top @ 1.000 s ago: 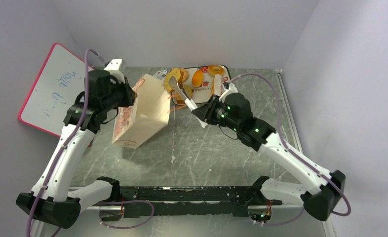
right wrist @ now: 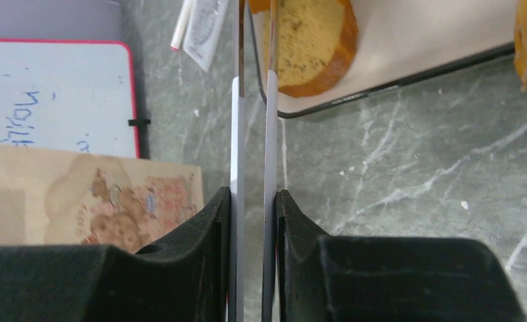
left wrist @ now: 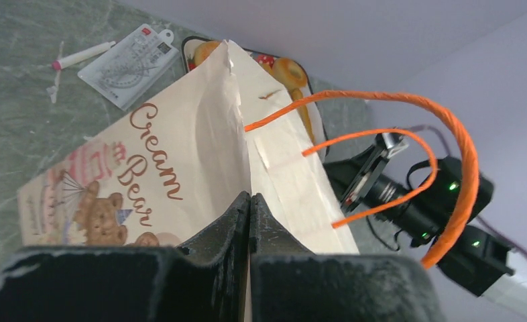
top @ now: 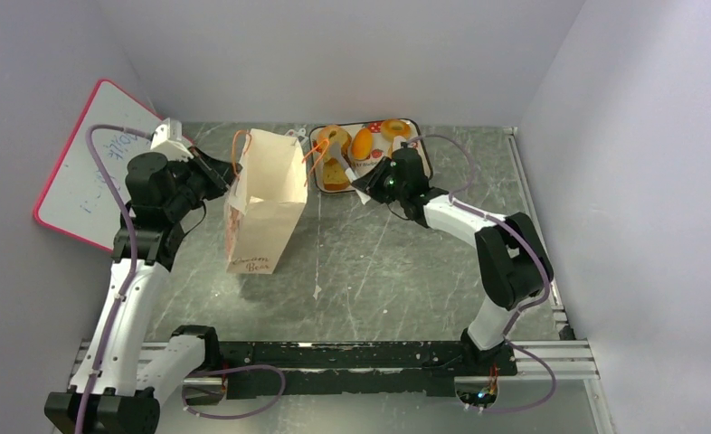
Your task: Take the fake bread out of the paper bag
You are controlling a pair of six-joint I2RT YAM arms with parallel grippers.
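Observation:
My left gripper is shut on the top edge of the cream "Cream Bear" paper bag (top: 265, 231), left of centre, with orange handles; its interior is mostly hidden. My right gripper (top: 363, 185) is shut on a pair of tongs (right wrist: 271, 147), whose ends reach over a tray (top: 375, 181) of fake bread at the back. The tray holds several breads, among them a round yellow slice (right wrist: 308, 47), an oval bun (top: 362, 143) and a ring (top: 394, 129).
A whiteboard (top: 80, 190) lies at the left. A pen (left wrist: 86, 55) and a plastic packet (left wrist: 123, 67) lie left of the tray. The grey marble surface is clear at front centre and right.
The left gripper moved left, and the bag turned more upright. The right gripper with the tongs moved back over the tray, and the yellow bread at the tong ends sits farther back.

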